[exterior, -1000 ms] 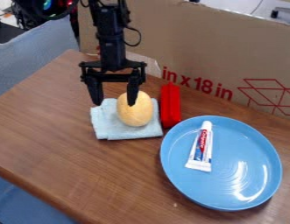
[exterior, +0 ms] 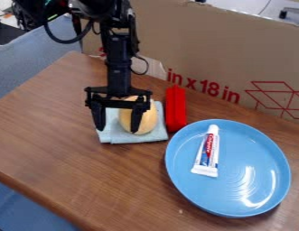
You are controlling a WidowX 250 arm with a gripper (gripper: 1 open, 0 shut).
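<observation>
My black gripper [exterior: 117, 121] is at the front left of a round tan bread roll [exterior: 144, 121], its two fingers spread, one over the cloth left of the roll and the other in front of the roll. The roll sits on a folded light blue cloth [exterior: 112, 135]. Just right of it stands a red object [exterior: 176, 109], and further right a blue plate [exterior: 253, 178] holds a white toothpaste tube [exterior: 207, 150].
A wooden table [exterior: 60, 149] carries these things, with bare surface at left and front. A large cardboard box [exterior: 224, 54] forms a wall along the back.
Over the last second my gripper has come down from above the roll to the front left of it. The roll, cloth, plate and tube look unmoved.
</observation>
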